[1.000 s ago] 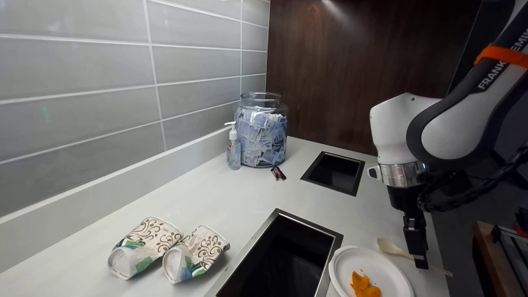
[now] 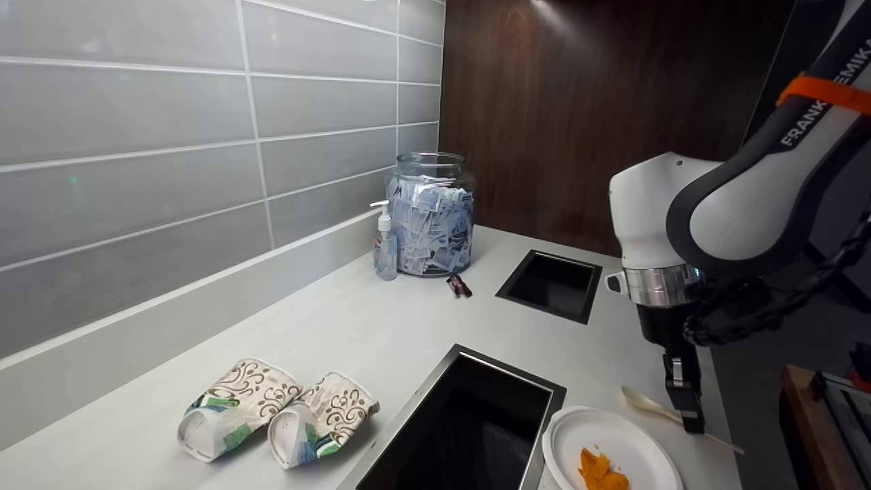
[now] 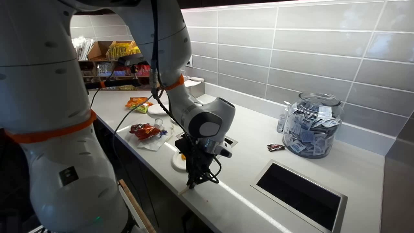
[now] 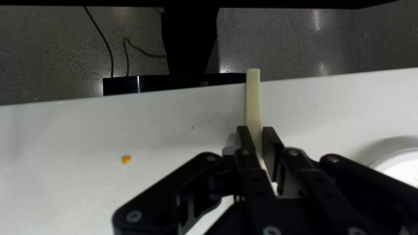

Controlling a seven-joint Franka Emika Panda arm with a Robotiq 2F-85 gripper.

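A pale spoon (image 2: 644, 400) is at the counter's edge beside the plate. Its bowl points inward over the counter, and its handle (image 4: 252, 94) reaches past the edge. My gripper is shut on that handle, one dark finger along each side. From exterior view 1 the gripper (image 2: 692, 425) appears low, close to the counter top. A white plate (image 2: 560, 459) with orange food (image 2: 600, 471) on it is just beside the spoon. In exterior view 2 the arm hides most of the spoon.
Two patterned paper cups (image 2: 242, 400) lie on their sides near the wall. Dark square openings (image 2: 552, 286) are set into the counter. A glass jar of packets (image 2: 433, 224), a pump bottle (image 2: 385, 249) and a small wrapper (image 2: 458, 286) stand far back. An orange crumb (image 4: 126, 159) lies on bare counter.
My gripper has shifted very slightly, rising a little in exterior view 1. The spoon has moved slightly with it. The plate and the cups are where they were.
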